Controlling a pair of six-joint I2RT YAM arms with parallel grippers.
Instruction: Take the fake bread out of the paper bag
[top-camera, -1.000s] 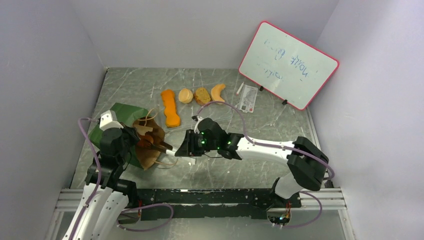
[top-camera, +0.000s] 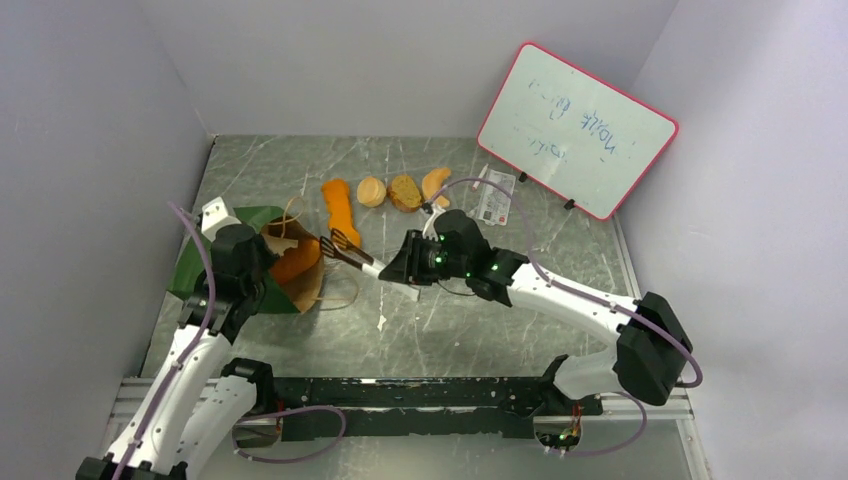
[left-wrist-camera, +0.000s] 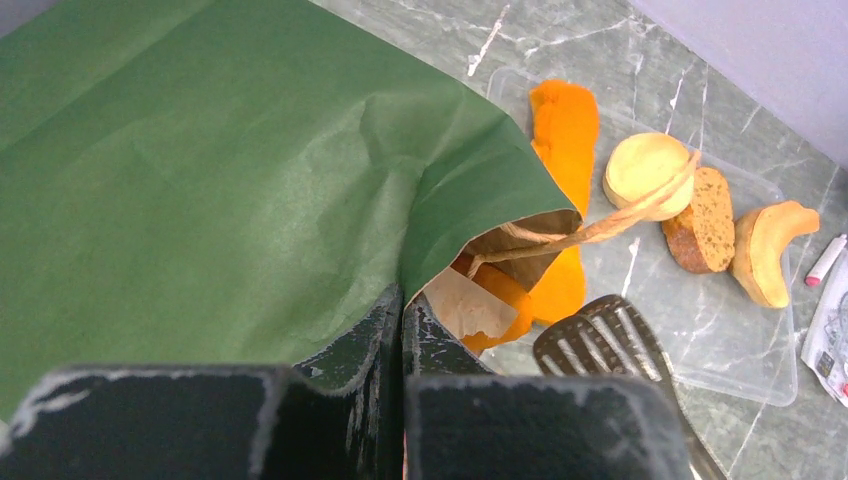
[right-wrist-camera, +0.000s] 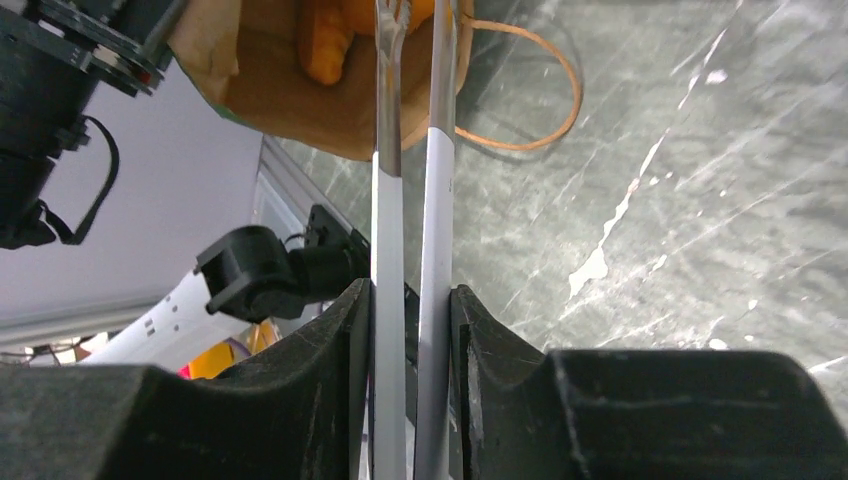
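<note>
The green paper bag (top-camera: 190, 270) lies on its side at the left, its brown inside facing right, with orange fake bread (top-camera: 294, 262) within. My left gripper is shut on the bag's rim. My right gripper (top-camera: 338, 248), holding long tongs with slotted spatula ends, is just outside the bag's mouth, part open with a narrow gap; I see nothing held clearly between the tongs' jaws, whose tips leave the right wrist view over orange bread inside the bag.
An orange long bread (top-camera: 338, 215), a round bun (top-camera: 371, 191), a seeded slice (top-camera: 405, 192) and a curved bread (top-camera: 436, 185) lie on a clear tray at the back. A whiteboard (top-camera: 577, 128) stands at the back right.
My right gripper has drawn up and rightward out of the bag's mouth. The left arm has shifted slightly, and more orange bread shows in the bag.
</note>
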